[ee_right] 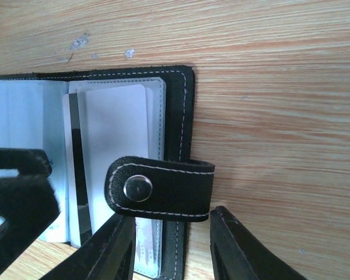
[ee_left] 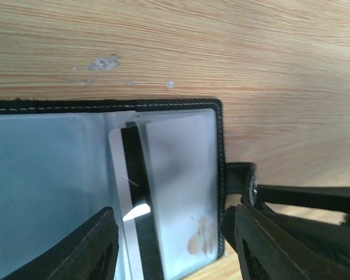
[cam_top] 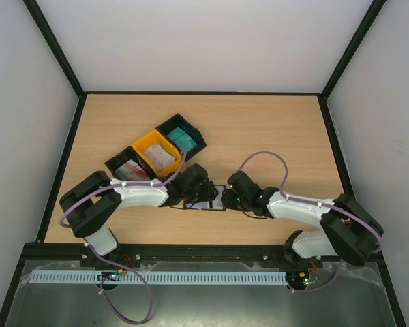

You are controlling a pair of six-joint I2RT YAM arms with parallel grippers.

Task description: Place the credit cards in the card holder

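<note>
The black card holder (ee_right: 186,105) lies unfolded on the table, its snap strap (ee_right: 175,192) standing out on the right side. In its right clear pocket sits a white card with a black stripe (ee_left: 141,192), with the striped edge toward the middle fold. Above that card my left gripper stands open, nothing between its fingers. My right gripper is also open, at the holder's right edge just below the strap, with empty space between its fingers. In the top view both grippers cover much of the holder.
Behind the left arm stand a black box (cam_top: 111,164) with reddish cards, a yellow box (cam_top: 165,167) with pale cards, and a black box (cam_top: 198,150) with green cards. Bare table (cam_top: 266,122) spreads behind and to the right.
</note>
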